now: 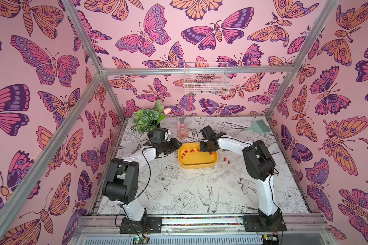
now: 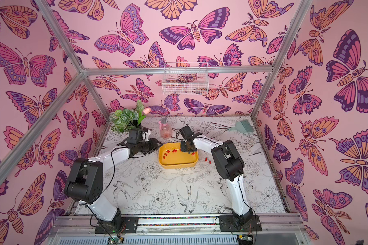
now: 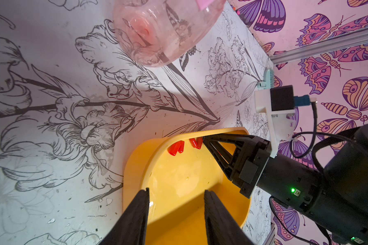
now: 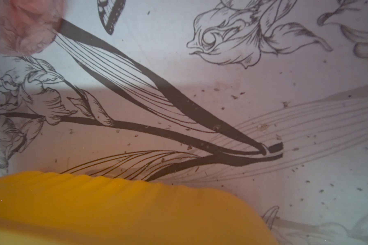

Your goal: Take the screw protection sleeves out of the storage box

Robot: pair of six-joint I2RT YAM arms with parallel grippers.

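Several red screw protection sleeves [image 3: 174,147] lie in the yellow storage box [image 1: 198,165], mostly along its far side. More red sleeves [image 1: 224,159] rest on the table just right of the box. My left gripper is open at the box's left end, with empty space between its fingers. Inside the box, my right gripper points down with its fingertips close together, right beside a red sleeve [image 3: 199,143]. Whether that sleeve is between them cannot be made out. The right wrist view shows neither its fingers nor any sleeve.
A clear pink bottle [image 1: 182,129] stands just behind the box, and a potted plant [image 1: 146,120] behind the left arm. At the back right lies a grey-green dustpan-like object [image 1: 258,126]. The table in front of the box is clear.
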